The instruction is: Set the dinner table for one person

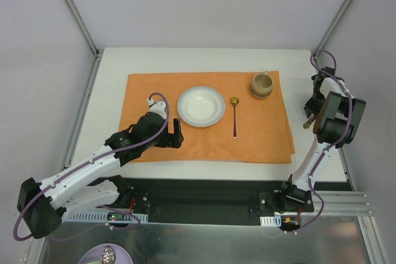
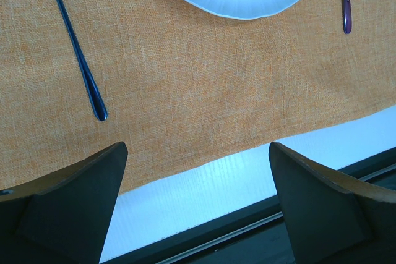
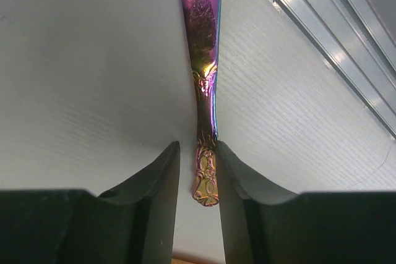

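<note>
An iridescent knife [image 3: 204, 29] lies on the white surface at the right edge. My right gripper is low over its patterned handle, fingers part open on either side of it. The orange placemat [image 1: 210, 146] carries a white plate [image 1: 201, 106], a gold spoon [image 1: 234, 101] right of it, and a mug [image 1: 261, 85] behind. My left gripper hangs open, empty, over the mat's front left; a thin utensil handle [image 2: 93, 94] lies below it.
Metal rails [image 3: 334, 47] run beside the knife. A purple bowl [image 1: 93, 255] with metal items sits at the bottom, off the table. The white table [image 1: 154, 60] is clear behind the mat.
</note>
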